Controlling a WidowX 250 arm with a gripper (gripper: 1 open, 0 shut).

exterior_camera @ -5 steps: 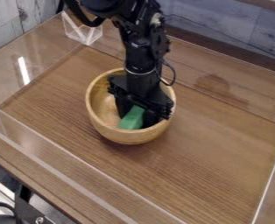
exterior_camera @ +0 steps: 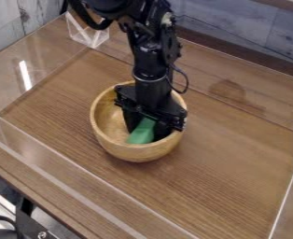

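Observation:
A tan round bowl (exterior_camera: 121, 144) sits on the wooden table (exterior_camera: 230, 168) in the centre of the camera view. A green object (exterior_camera: 144, 132) lies inside it, partly covered by my black gripper (exterior_camera: 146, 119), which reaches down from above into the bowl. Whether the fingertips are closed on the green object is hard to make out, as the dark fingers overlap it.
Pale walls or edges border the table at the back and right. A clear plastic item (exterior_camera: 84, 17) is at the back left, and dark cables (exterior_camera: 0, 224) lie at the lower left corner. The table around the bowl is clear.
The bowl and my gripper have shifted very slightly; otherwise the scene looks much the same.

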